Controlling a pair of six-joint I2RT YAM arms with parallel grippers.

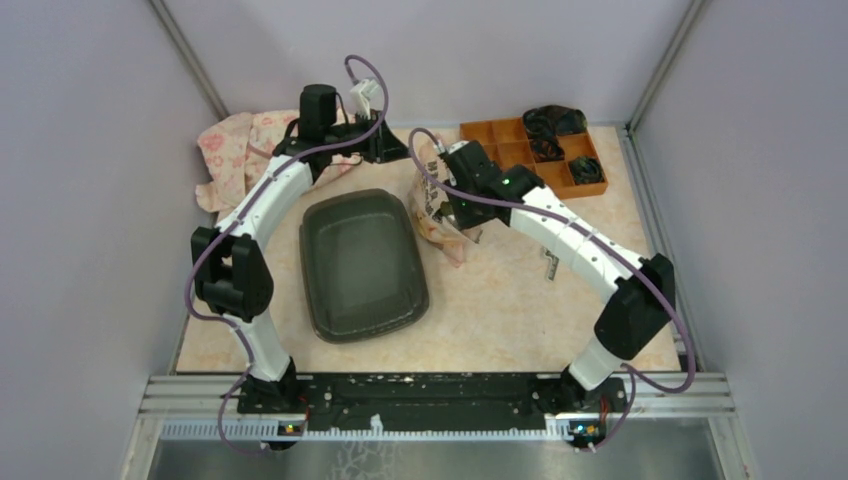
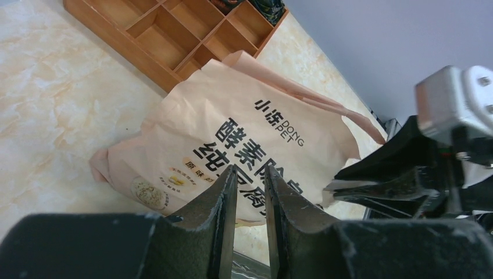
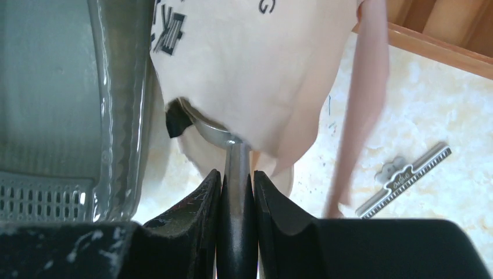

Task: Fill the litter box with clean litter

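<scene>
The pink paper litter bag [image 1: 431, 225] stands between the litter box [image 1: 361, 266] and the wooden tray; its printed face [image 2: 244, 139] fills the left wrist view. My right gripper is shut on a scoop's black handle [image 3: 238, 232]. The scoop's metal part [image 3: 212, 131] runs into the bag's mouth, and its far end is hidden behind paper. In the top view my right gripper is over the bag. My left gripper stands partly open behind the box's far edge, nothing between its fingers. Dark green and bare inside, the box lies left of the bag.
A wooden compartment tray [image 1: 499, 155] with black items [image 1: 548, 130] sits at the back right. Floral cloth [image 1: 240, 150] lies at the back left. A small grey tool [image 3: 404, 179] lies on the table right of the bag. The front right is clear.
</scene>
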